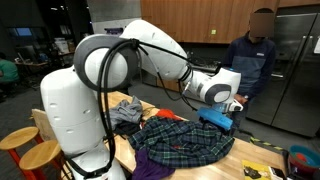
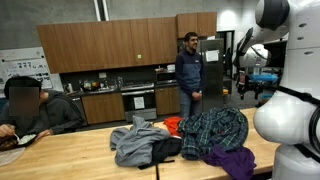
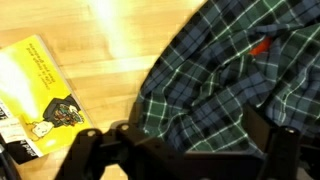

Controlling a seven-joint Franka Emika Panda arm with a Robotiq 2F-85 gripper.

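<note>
A dark green and navy plaid cloth lies crumpled on the wooden table. It fills much of the wrist view, where the cloth shows folds and a small red patch near the upper right. Above the cloth's far right part hangs my gripper, pointing down. In the wrist view the gripper is open, its dark fingers wide apart. Plaid cloth shows below the gap, and nothing is held. The other outside view has the gripper above and beyond the cloth.
Other cloths lie nearby: grey, red and purple. A yellow book rests on bare table to one side. One person stands behind the table; another sits at the far left.
</note>
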